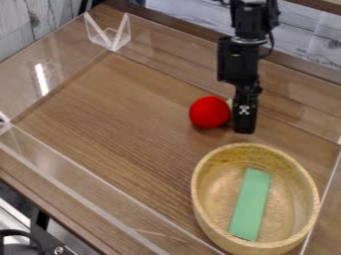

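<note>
My black gripper reaches down from the top of the camera view to just right of a red ball-like object. A small pale green item is partly hidden behind the fingers, which stand open by it. Whether they touch it I cannot tell.
A pale yellow bowl at the lower right holds a green block. A clear plastic V-shaped piece stands at the back left. The wooden table is clear on the left, and a dark object lies at the bottom left corner.
</note>
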